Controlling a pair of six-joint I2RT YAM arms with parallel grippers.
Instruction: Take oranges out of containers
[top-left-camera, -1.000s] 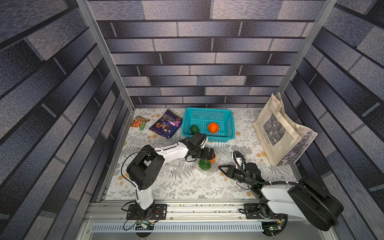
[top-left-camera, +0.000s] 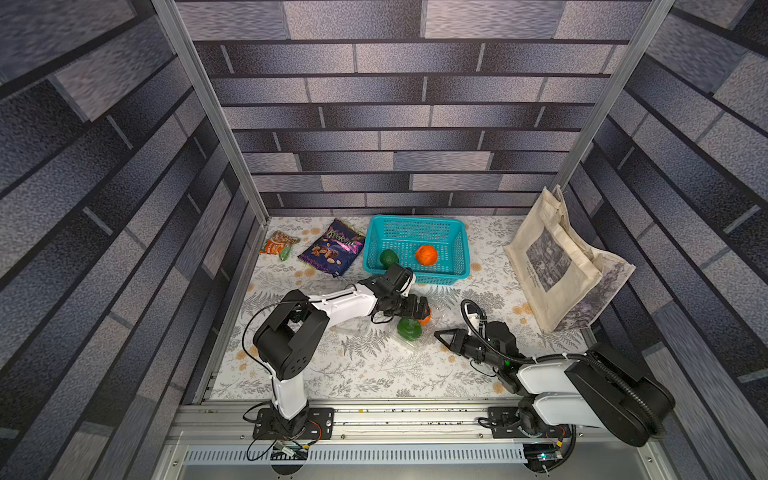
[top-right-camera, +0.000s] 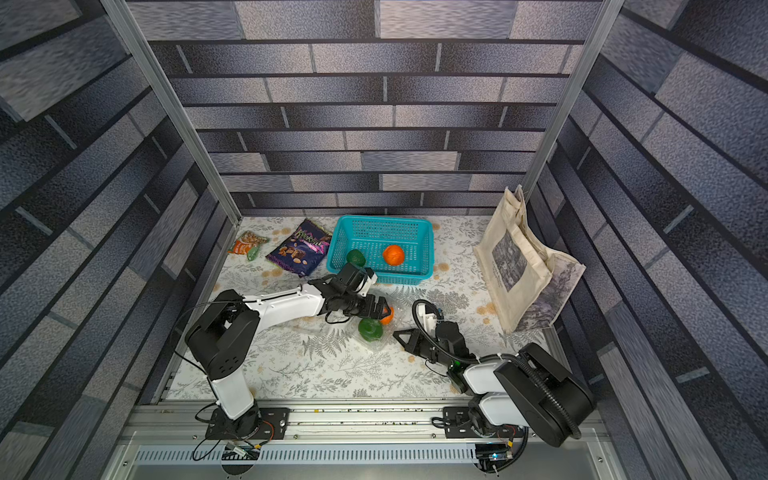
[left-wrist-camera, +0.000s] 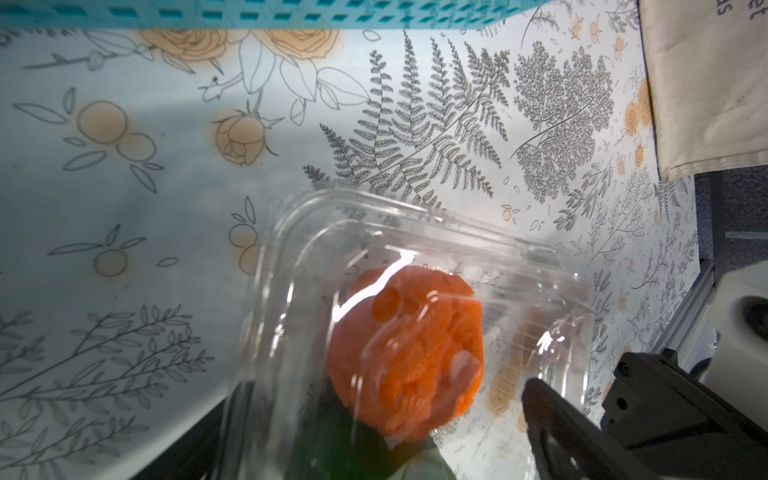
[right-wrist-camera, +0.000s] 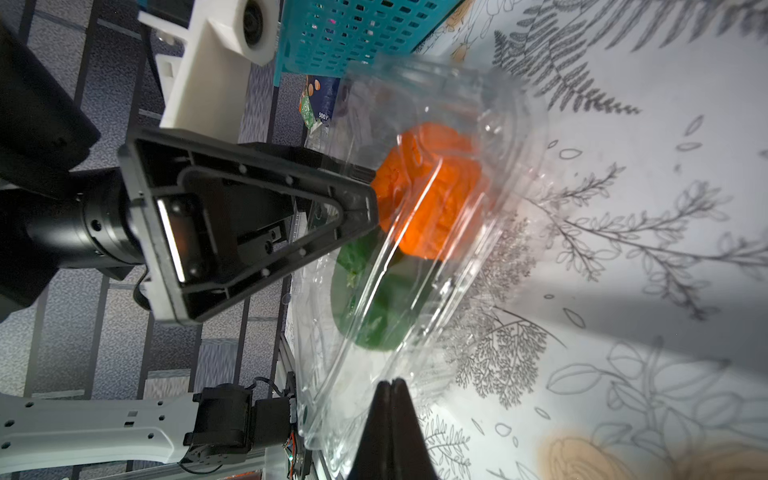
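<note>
A clear plastic container (left-wrist-camera: 560, 304) holds an orange (left-wrist-camera: 404, 344) and something green (right-wrist-camera: 372, 312) below it, in front of the basket. My left gripper (top-left-camera: 412, 308) is open above the container; its two dark fingers straddle it in the left wrist view. My right gripper (top-left-camera: 448, 340) is shut at the container's right, nothing seen between its fingers. A second orange (top-left-camera: 426, 255) lies in the teal basket (top-left-camera: 456, 232) beside a green item (top-left-camera: 389, 257).
A beige bag (top-left-camera: 560, 264) stands at the right. A dark snack bag (top-left-camera: 332, 244) and a small packet (top-left-camera: 278, 244) lie at the back left. The table's middle right and front left are fairly clear.
My right gripper has moved slightly leftward, nearer the container, and its arm has shifted with it. The left arm and the objects look unchanged.
</note>
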